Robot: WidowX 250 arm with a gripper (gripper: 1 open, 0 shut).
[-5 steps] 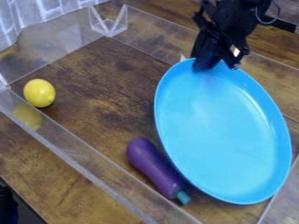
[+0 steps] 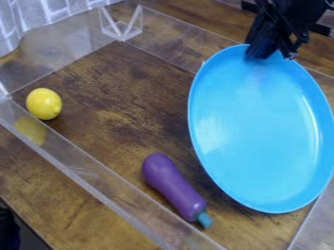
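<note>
A large blue plate (image 2: 259,132) hangs tilted on the right side of the camera view, held up at its top rim by my black gripper (image 2: 268,47), whose fingers are shut on that rim, as far as can be seen. A purple eggplant toy (image 2: 175,187) lies on the wooden surface left of the plate's lower part. A yellow egg-shaped object (image 2: 45,104), perhaps a lemon, lies at the left.
Clear plastic walls (image 2: 78,166) border the wooden work area (image 2: 111,107) at the left, back and front. The middle-left of the wood is free.
My gripper has risen and moved to the right, carrying the plate with it, and the plate appears more upright and narrower. The eggplant and yellow object are unmoved.
</note>
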